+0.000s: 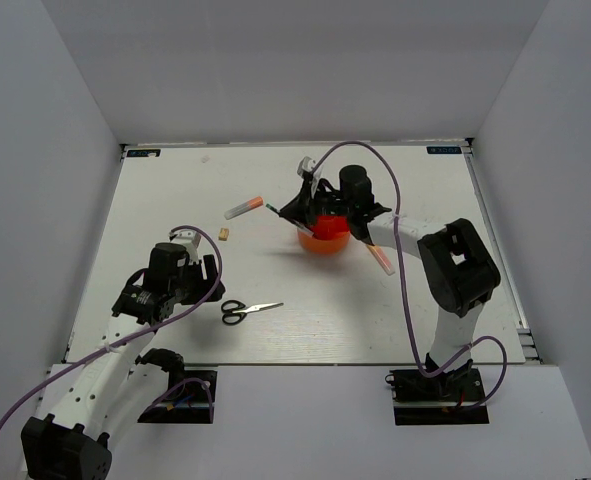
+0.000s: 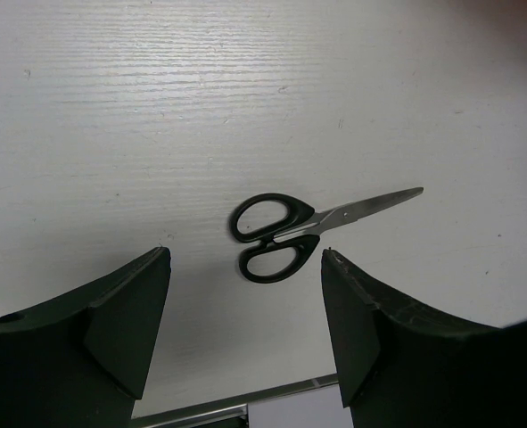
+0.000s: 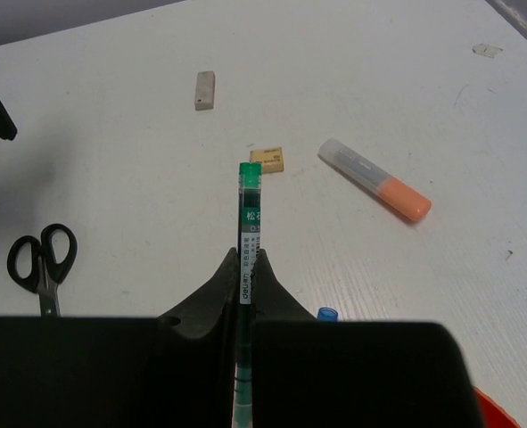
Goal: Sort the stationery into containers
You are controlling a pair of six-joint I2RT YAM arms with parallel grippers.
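My right gripper is shut on a slim green-capped pen [image 3: 250, 214], which stands up between its fingertips in the right wrist view. From above, this hand is over the left side of the round orange container [image 1: 325, 245], whose red inside is divided and partly covered by the arm. A blue pen end [image 3: 327, 314] shows just beyond the right fingers. The left gripper is open and empty, above black-handled scissors [image 2: 281, 239] lying on the table.
A grey marker with an orange cap [image 1: 243, 207] and a small yellowish eraser [image 1: 223, 234] lie left of the container. A greyish block [image 3: 205, 91] lies farther off. Right of the container rests an orange-and-pink marker [image 1: 382, 262]. The front middle of the table is clear.
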